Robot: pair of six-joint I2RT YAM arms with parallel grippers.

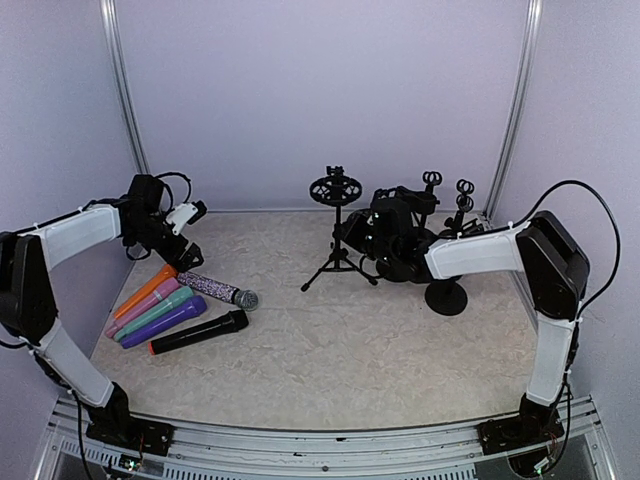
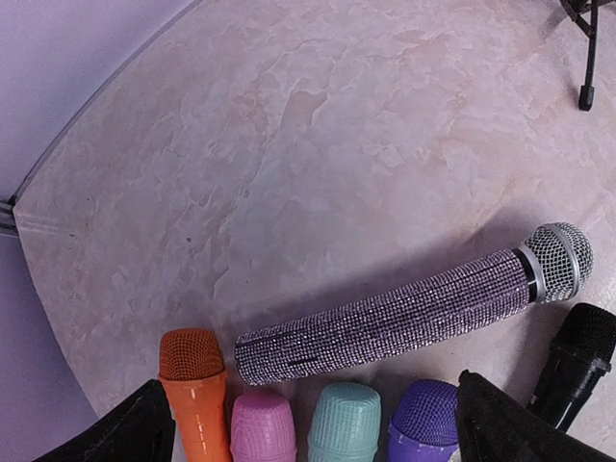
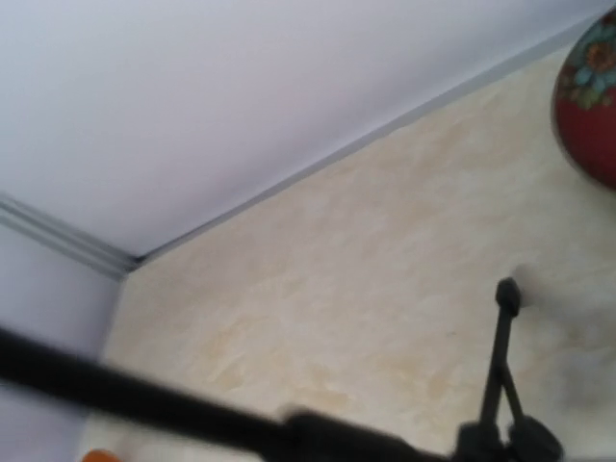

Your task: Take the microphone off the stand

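At the left in the top view, a glittery microphone [image 1: 218,290] with a silver head lies on the table, with orange [image 1: 144,288], pink [image 1: 144,307], teal [image 1: 152,315], purple [image 1: 163,325] and black [image 1: 198,333] microphones alongside. My left gripper [image 1: 196,235] is open above their far ends, nothing in it. The black tripod stand [image 1: 337,215] with a round wheel-like top is upright, no microphone seen on it. My right gripper [image 1: 350,230] is shut beside its pole; its fingertips are hard to make out. Up close, a stand leg [image 3: 502,332] shows in the right wrist view.
Other black stands [image 1: 432,195] crowd behind the right arm, and a round black base [image 1: 446,297] sits in front of it. A red flowered object [image 3: 592,106] enters the right wrist view. The table's middle and front are clear.
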